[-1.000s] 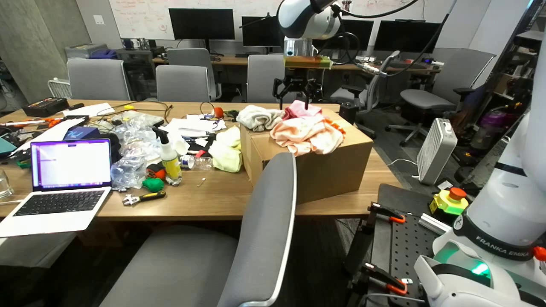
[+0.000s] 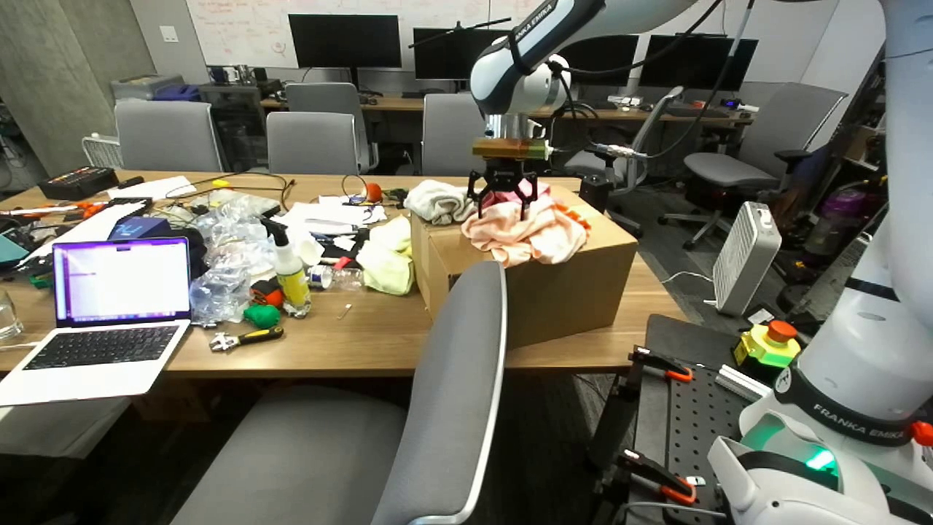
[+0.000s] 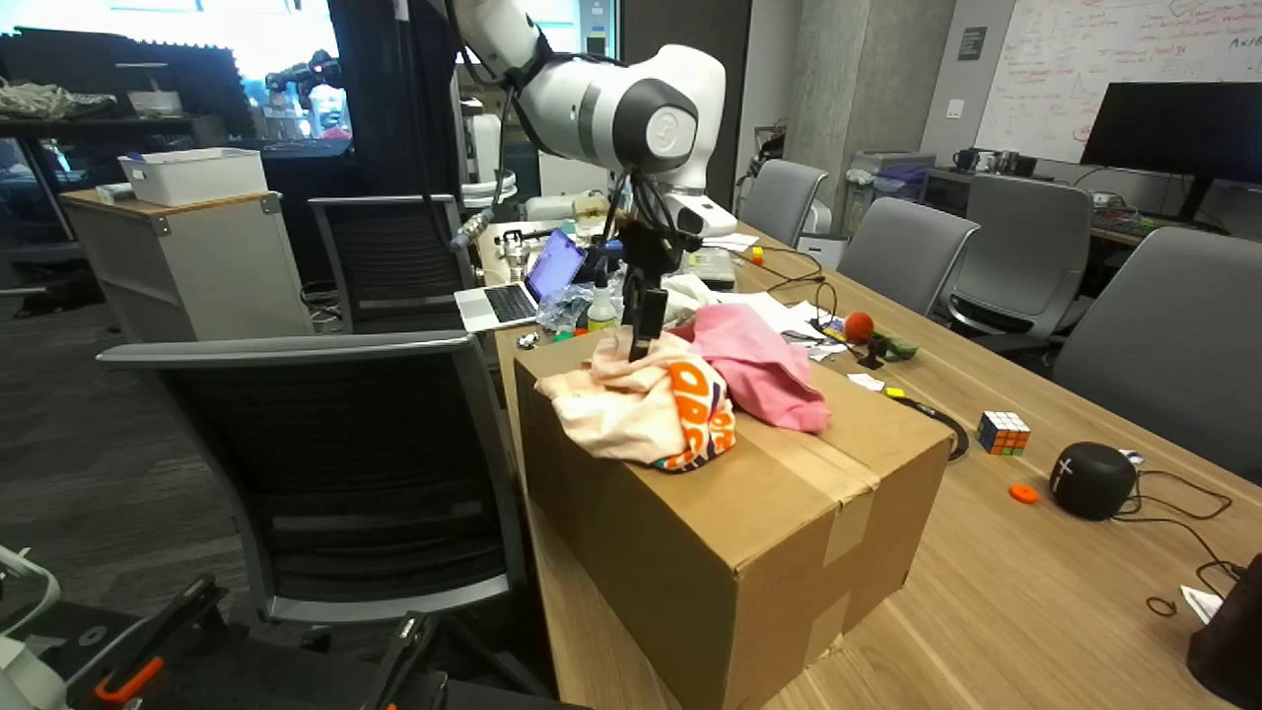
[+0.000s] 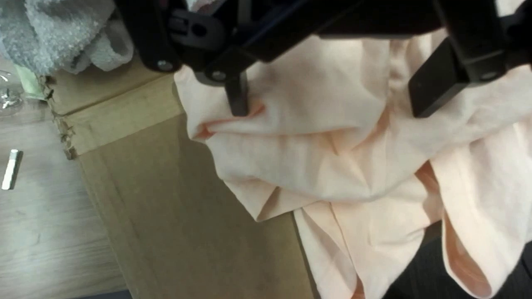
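My gripper (image 2: 501,214) is open, its fingers pointing down at a crumpled peach cloth (image 2: 527,235) on top of a cardboard box (image 2: 568,300). In the wrist view the peach cloth (image 4: 319,154) spreads below and between the two parted fingertips; whether they touch it I cannot tell. Orange and dark printing shows on the peach cloth (image 3: 627,414) in exterior view 2. Against it lies a pink cloth (image 3: 763,365). A grey-white fluffy towel (image 2: 438,202) rests on the box's left end, partly seen as a grey towel (image 4: 65,30) in the wrist view.
A grey chair (image 2: 450,394) stands close against the box's front side. Left of the box are a pale yellow cloth (image 2: 387,255), a spray bottle (image 2: 291,275), a laptop (image 2: 122,306) and clutter. Bare box top (image 3: 757,509) shows on the side nearest exterior view 2.
My gripper has come down from above the pile to the peach cloth, its fingers still apart. The cloths look unmoved.
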